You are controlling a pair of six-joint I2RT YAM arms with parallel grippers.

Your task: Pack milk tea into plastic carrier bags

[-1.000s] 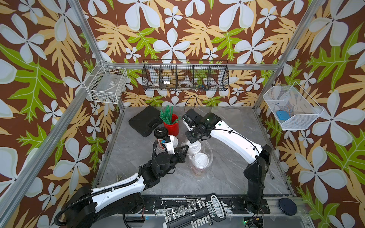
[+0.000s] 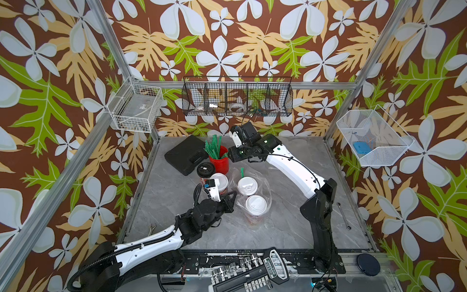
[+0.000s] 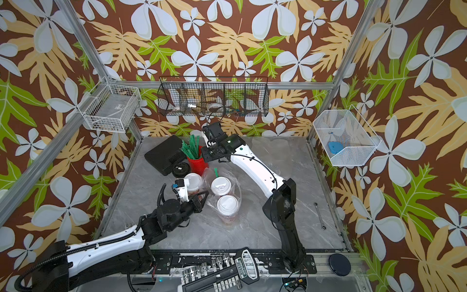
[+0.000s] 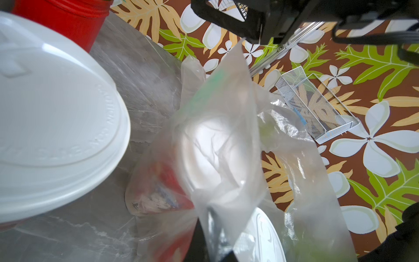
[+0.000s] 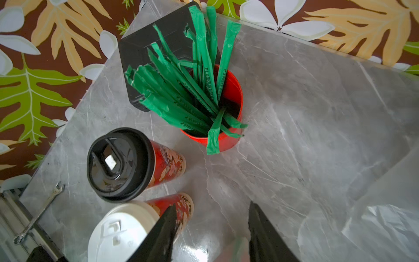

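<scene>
Two white-lidded cups, the rear (image 2: 247, 185) and front (image 2: 255, 205), stand in a clear plastic bag (image 4: 227, 166) with a green straw at the back. My left gripper (image 2: 228, 199) is at the bag's left side, shut with bag film over its tips in the left wrist view. My right gripper is open and empty above the table, by the red cup of green straws (image 5: 229, 139). A white-lidded cup (image 5: 122, 231) and a black-lidded cup (image 5: 120, 168) stand outside the bag, left of it.
A black case (image 2: 181, 154) lies at the back left. A wrench (image 2: 344, 216) lies at the right edge. Wire baskets hang on the back and side walls. The table's right part is fairly clear beside my arm.
My right gripper has risen and moved back-left from over the bag toward the straw cup, uncovering the rear lid. The left gripper has shifted slightly left.
</scene>
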